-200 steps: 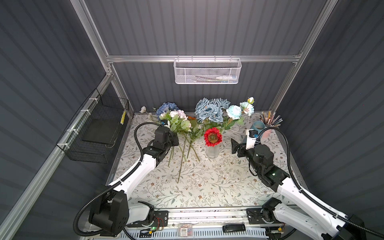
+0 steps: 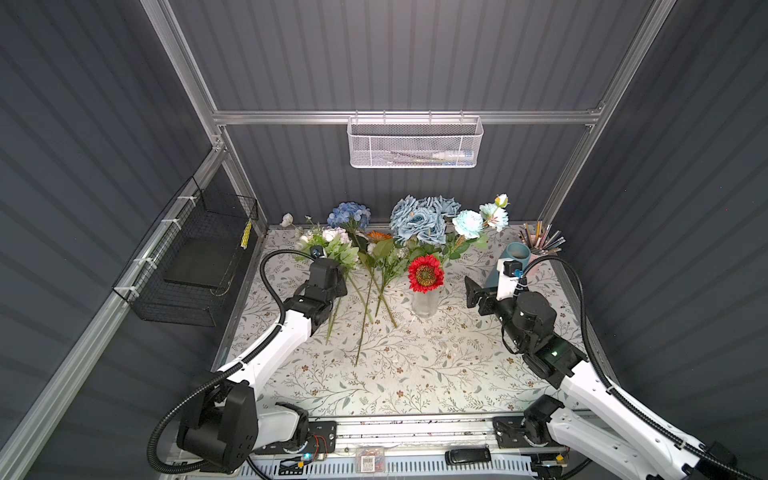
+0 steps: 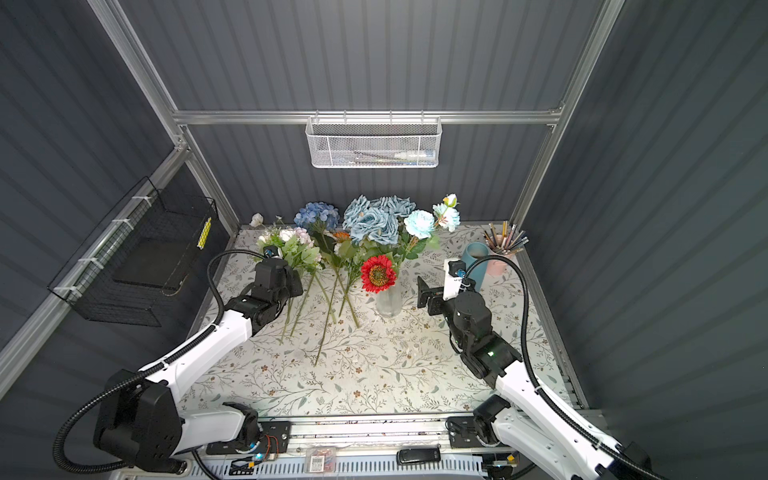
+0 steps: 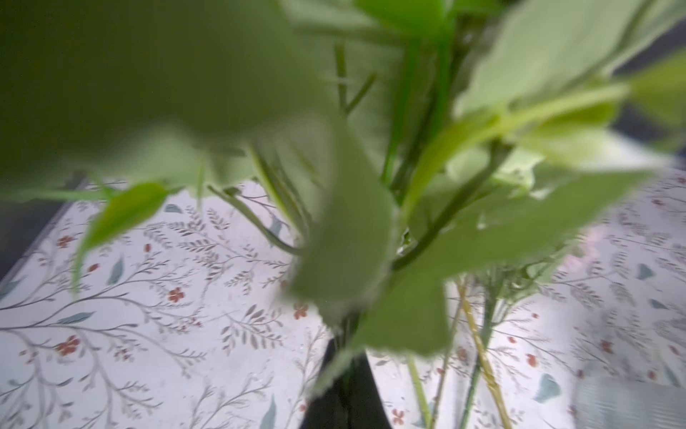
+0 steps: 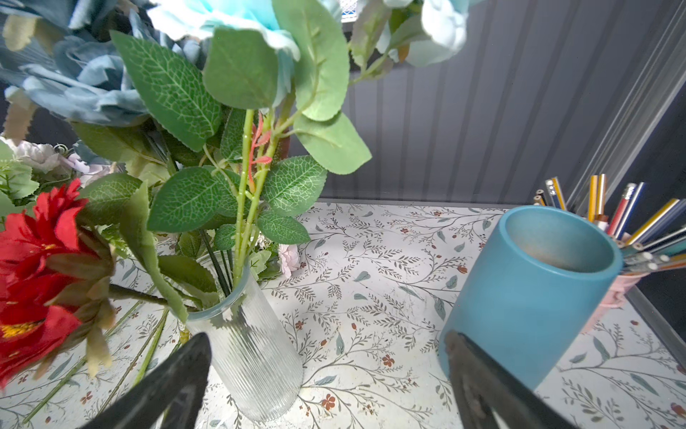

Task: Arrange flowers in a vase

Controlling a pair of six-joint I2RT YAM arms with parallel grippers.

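Observation:
The ribbed clear vase (image 5: pixel 257 364) stands upright mid-table, holding dusty-blue roses (image 2: pixel 422 220), pale-blue blooms (image 2: pixel 467 224) and a red flower (image 2: pixel 426 274) leaning out frontward. To its left lie loose flowers: a blue hydrangea (image 2: pixel 349 213), pink-white blossoms (image 2: pixel 332 236) and green stems (image 3: pixel 326 324). Among their leaves, my left gripper is shut; foliage (image 4: pixel 421 307) crowds over its fingertips, and whether a thin stem is pinched there cannot be seen. My right gripper is open and empty, right of the vase, its fingers (image 5: pixel 178 379) spread wide.
A blue cup (image 5: pixel 528 286) stands right of the vase, beside the right gripper. Behind it is a pink holder (image 5: pixel 614 300) full of pencils. A white mesh basket (image 2: pixel 414 148) hangs on the back wall. The table's front middle is bare.
The pink-white blossoms moved slightly left and down with my left gripper. The hydrangea shifted right. My right arm moved slightly right; the vase stayed put.

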